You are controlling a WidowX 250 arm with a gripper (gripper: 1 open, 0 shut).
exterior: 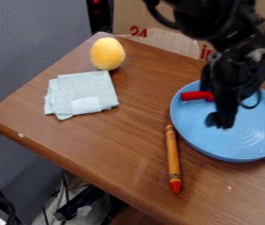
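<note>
My black gripper hangs over the blue plate at the right, its fingers pointing down. A red cylindrical object lies on the plate just behind the fingers, partly hidden by them; I cannot tell whether it is held or whether the fingers are open. An orange crayon with a red near end lies on the table to the left of the plate.
A folded pale cloth and a yellow round object sit on the wooden table at the left. A cardboard box stands behind. The table's left edge borders a grey surface.
</note>
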